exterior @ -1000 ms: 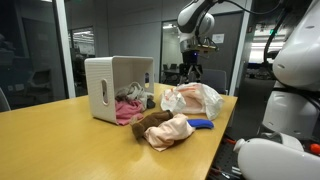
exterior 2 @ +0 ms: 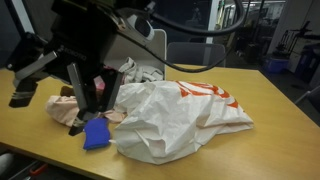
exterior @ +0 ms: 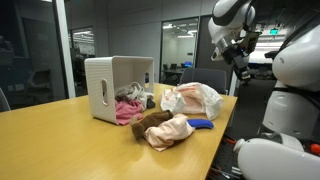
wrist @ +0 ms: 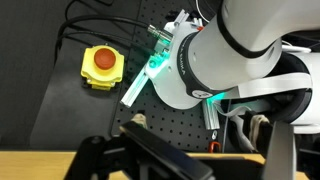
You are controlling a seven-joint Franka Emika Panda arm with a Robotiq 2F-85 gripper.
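Note:
High beyond the table's right end in exterior view 1, my gripper (exterior: 245,76) stands open with nothing between its fingers. It is clear of the crumpled white plastic bag (exterior: 190,98) with orange marks. A blue item (exterior: 200,124) lies beside the bag near the table edge. To its left are a pale pink cloth (exterior: 170,133) and a brown bundle (exterior: 152,122). Behind them an open white bin (exterior: 102,85) has pink and grey cloths (exterior: 128,108) at its mouth. The wrist view has the gripper over the robot's base, with no table objects visible.
The white arm base (wrist: 200,70) and cables lie under the gripper, beside a yellow box with a red button (wrist: 104,60). The table edge (wrist: 60,165) runs along the bottom of that view. The left part of the table (exterior: 60,140) is bare.
From above the white bag, the gripper has swung right in exterior view 1, beyond the table's end and nearer the arm's base. The objects on the table look unmoved.

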